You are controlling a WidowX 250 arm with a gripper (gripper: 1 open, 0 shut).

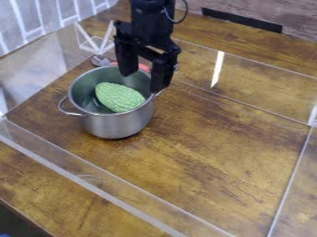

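Observation:
A stainless steel pot (114,120) with side handles stands on the wooden table, left of centre. Inside lies a pale green, textured oblong object (119,95). The black gripper (144,69) hangs over the back rim of the pot, its two fingers spread apart and pointing down. Whether anything small is between them is hard to tell.
A red object (144,68) and a metal utensil (100,59) lie behind the pot, partly hidden by the gripper. Clear plastic walls edge the left side. The right and front of the wooden table (223,157) are bare.

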